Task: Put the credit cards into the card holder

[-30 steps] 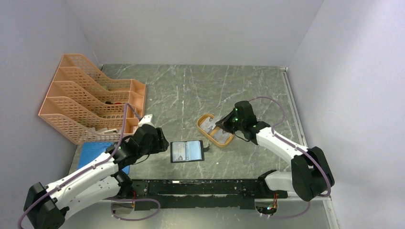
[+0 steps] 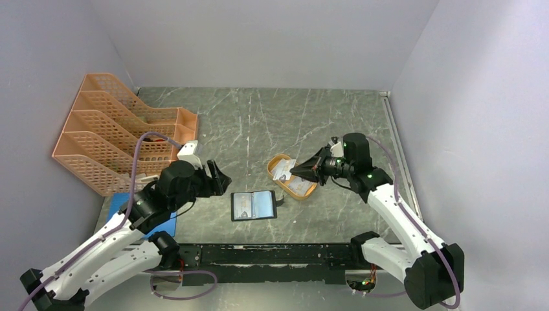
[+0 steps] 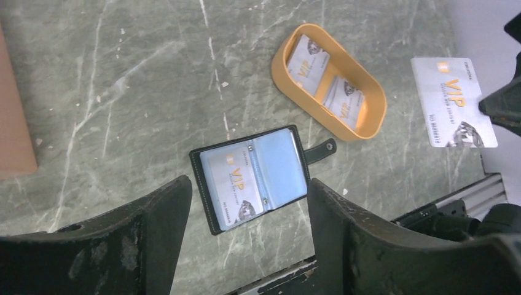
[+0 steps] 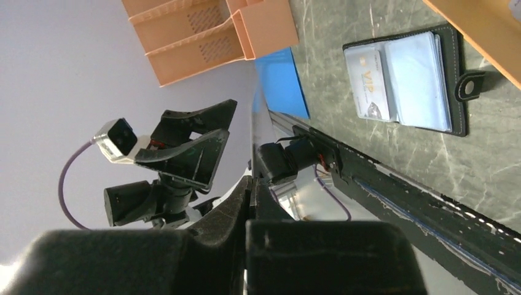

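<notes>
The card holder [image 3: 285, 163] lies unfolded on the table, with a silver VIP card [image 3: 233, 184] in its left side and the blue right side showing no card. Thin and pale, another VIP card [image 3: 454, 101] juts from the tips of my right gripper [image 2: 296, 171], which is shut on its edge above the tray. That held card can be seen edge-on in the right wrist view. My left gripper [image 2: 222, 179] hangs in the air left of the holder, its fingers [image 3: 169, 212] apart and nothing between them.
An orange oval tray [image 3: 301, 95] holding more VIP cards [image 3: 309, 64] stands to the holder's right. A peach compartment rack [image 2: 97, 149] fills the left back, and a blue sheet [image 2: 120, 201] lies by it. Behind the holder the table is bare.
The right gripper has risen from the tray, bringing a card up with it. My left gripper has lifted slightly, and its fingers have spread. Holder and tray are where they were.
</notes>
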